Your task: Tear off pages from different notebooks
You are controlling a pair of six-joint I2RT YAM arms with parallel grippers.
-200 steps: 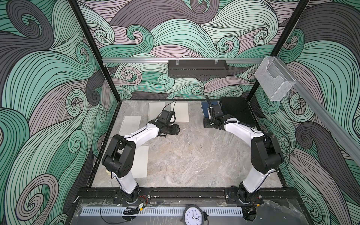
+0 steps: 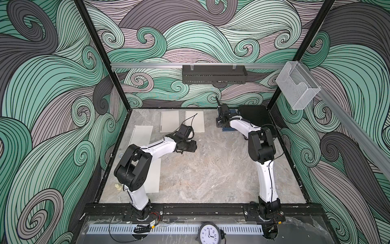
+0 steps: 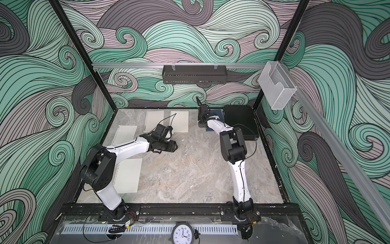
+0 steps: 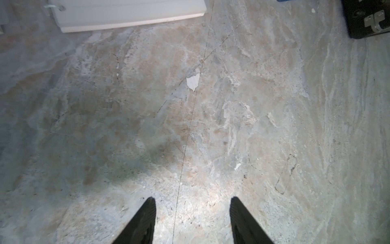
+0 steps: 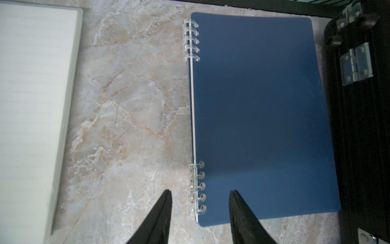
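Observation:
A closed blue ring-bound notebook (image 5: 260,113) lies at the back right, its clear rings (image 5: 197,187) along the left side. My right gripper is over its lower left corner, open and empty. Out over bare table, my left gripper is open too, with nothing between its fingers. Two cream pads, a left one (image 3: 154,120) and a right one (image 3: 179,122), lie side by side at the back. The right wrist view shows the edge of a lined white pad (image 5: 34,101). Two white sheets with punched edges, one farther back (image 2: 142,134) and one nearer (image 3: 128,174), lie at the left.
A black case (image 3: 241,118) with metal hinges stands right beside the blue notebook. The middle and front right of the table (image 2: 211,174) are clear. A wire basket (image 2: 296,87) and a dark shelf (image 2: 214,74) hang above the table.
My right arm has swung left and reached farther back over the blue notebook. The left gripper has shifted slightly right and toward the front. No paper has visibly moved.

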